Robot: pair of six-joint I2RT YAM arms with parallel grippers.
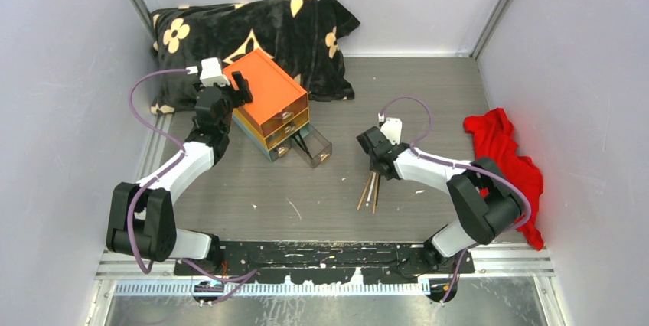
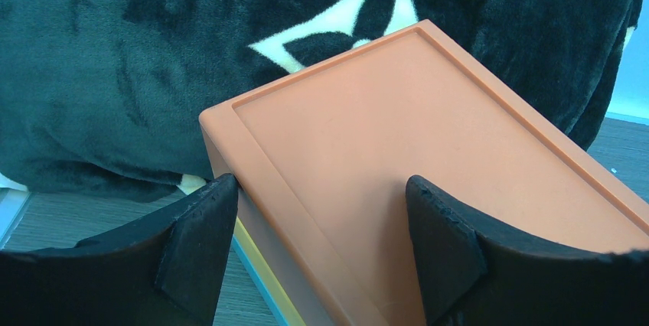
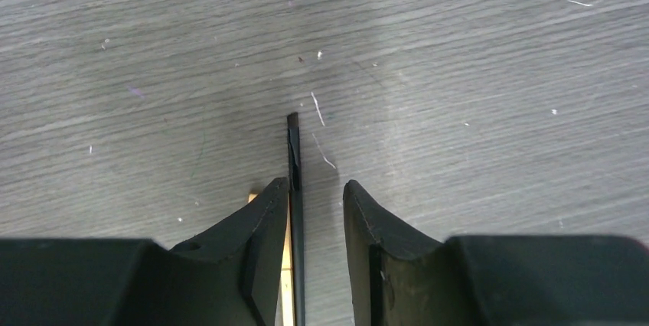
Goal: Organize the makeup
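An orange-topped drawer box (image 1: 268,92) stands at the back left; its clear lower drawer (image 1: 316,150) is pulled out with dark sticks inside. My left gripper is shut on the box's top edge, one finger over the lid. Several slim makeup sticks (image 1: 367,192) lie on the table at centre right. My right gripper is part open just above their ends, a black stick (image 3: 294,142) between its fingertips in view, next to a tan stick (image 3: 285,280); neither appears gripped.
A dark patterned blanket (image 1: 191,43) lies behind the box. A red cloth (image 1: 497,142) lies at the right edge. The table (image 1: 413,89) is clear at the back right and front middle.
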